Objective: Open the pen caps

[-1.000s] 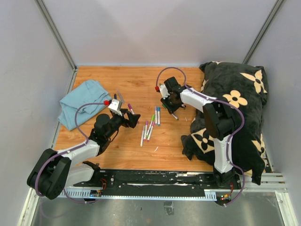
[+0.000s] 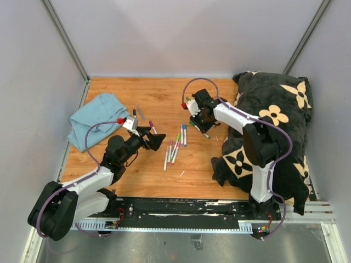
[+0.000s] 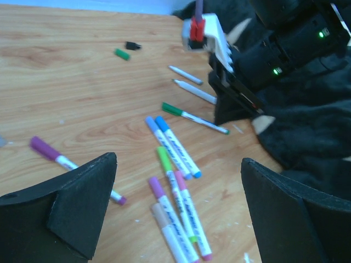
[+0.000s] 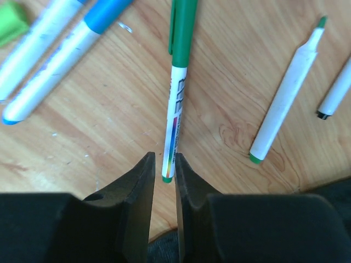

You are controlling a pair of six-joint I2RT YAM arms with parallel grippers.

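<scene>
A capped green marker (image 4: 180,44) lies below my right gripper, whose fingertips are close together over its white end, part open, apparently holding nothing. An uncapped green marker (image 4: 282,96) lies beside it. My left gripper (image 2: 153,137) stands open near a purple marker (image 3: 55,153). Between the arms lie several capped markers: blue (image 3: 175,145), lime green (image 3: 164,159), pink (image 3: 192,213), purple and grey ones. A loose green cap (image 3: 122,54) lies at the back.
A folded blue cloth (image 2: 93,118) is at the left. A dark flowered cushion (image 2: 274,115) fills the right side. The front middle of the table has free room.
My right gripper has shifted slightly, and the green marker beneath it shows a little differently. The left arm is nearly unchanged.
</scene>
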